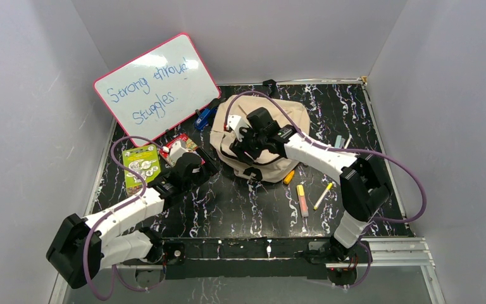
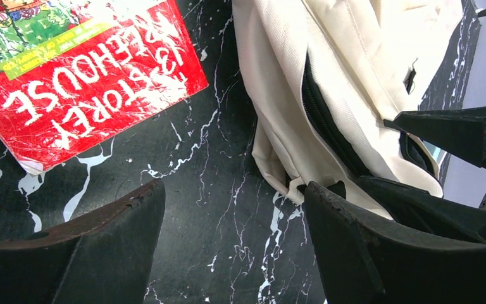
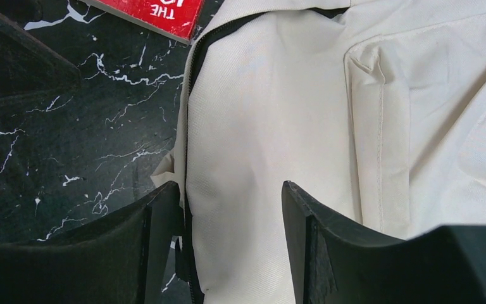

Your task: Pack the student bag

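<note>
A beige bag (image 1: 291, 113) lies on the dark marbled table, its black zip edge (image 3: 196, 63) running along the left side in the right wrist view. My right gripper hangs over the bag with its fingers apart and no object held; the zip edge passes by its left finger. My left gripper is open beside the bag, with bare table between its fingers. A red book (image 2: 95, 88) lettered "The 13-Storey Treehouse" lies flat beyond the left gripper. Left of that is a green and yellow book (image 1: 141, 166).
A whiteboard (image 1: 158, 88) leans at the back left, with a blue item (image 1: 204, 118) by its corner. Right of the bag lie a pink and yellow marker (image 1: 302, 200), a yellow-tipped pen (image 1: 323, 196) and an orange item (image 1: 288, 178). The front middle is clear.
</note>
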